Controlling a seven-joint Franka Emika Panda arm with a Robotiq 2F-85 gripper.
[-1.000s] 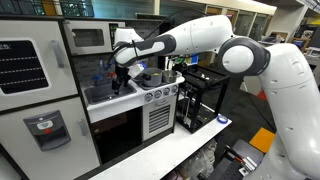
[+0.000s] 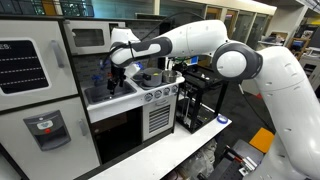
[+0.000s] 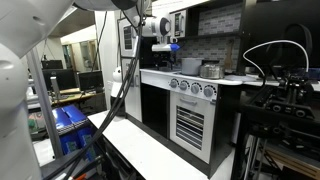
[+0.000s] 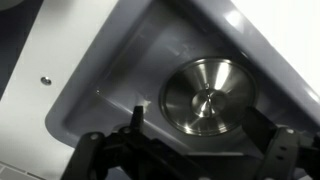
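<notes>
A round silver lid (image 4: 208, 96) with a central knob lies inside the grey sink basin (image 4: 110, 88) in the wrist view. My gripper is open above it, its dark fingers (image 4: 137, 122) spread to either side of the lid's lower part. Nothing is held between them. In exterior view 1 the gripper (image 2: 119, 76) hangs over the sink (image 2: 98, 96) at the left of the toy kitchen counter. The lid cannot be made out in that view.
To the right of the sink, a metal pot (image 2: 152, 76) stands on the stove above the row of knobs. In exterior view 2 a pot (image 3: 211, 70) stands on the stovetop. A microwave (image 2: 87, 38) overhangs the counter's left end. The white lower surface (image 2: 150, 163) is largely clear.
The gripper and wrist have shifted slightly left over the sink. The pot and the rest of the kitchen look unchanged.
</notes>
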